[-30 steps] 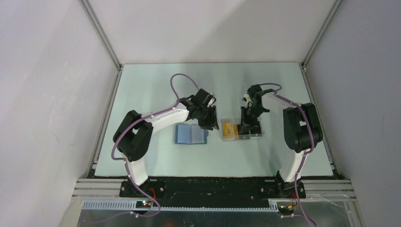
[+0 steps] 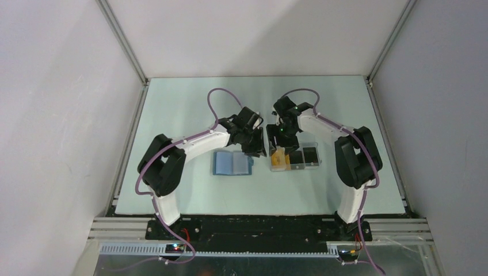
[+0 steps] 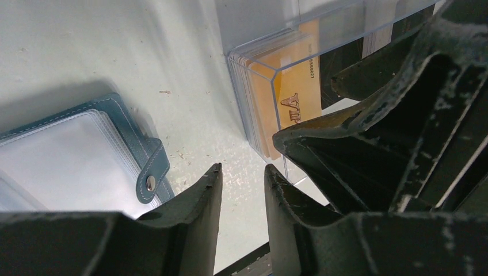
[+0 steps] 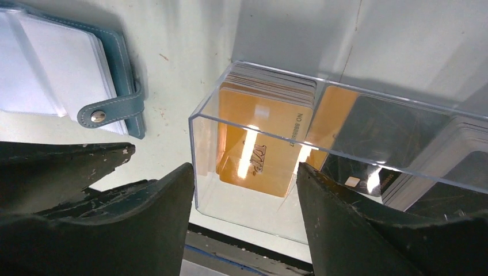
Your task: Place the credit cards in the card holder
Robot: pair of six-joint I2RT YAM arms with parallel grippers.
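The clear box holds a stack of gold cards [image 4: 259, 138] in its left compartment and black cards [image 2: 311, 154] farther right. To its left lies the blue card holder [image 2: 223, 163], open flat with clear sleeves [image 3: 63, 155]; its snap strap [image 4: 112, 110] is on the side toward the box. My right gripper is over the box's left end, its parted fingers framing the gold stack with nothing gripped. Between holder and box hovers my left gripper, fingers apart and only bare table seen in the gap.
The box's clear walls [image 3: 339, 29] stand up around the cards. Both grippers are close together, with the right gripper's dark fingers filling the right of the left wrist view. The table's front part [image 2: 270, 198] is clear.
My right gripper has moved left, from over the black cards to over the gold ones, and its fingers have spread wider. The left arm, holder and box look unmoved.
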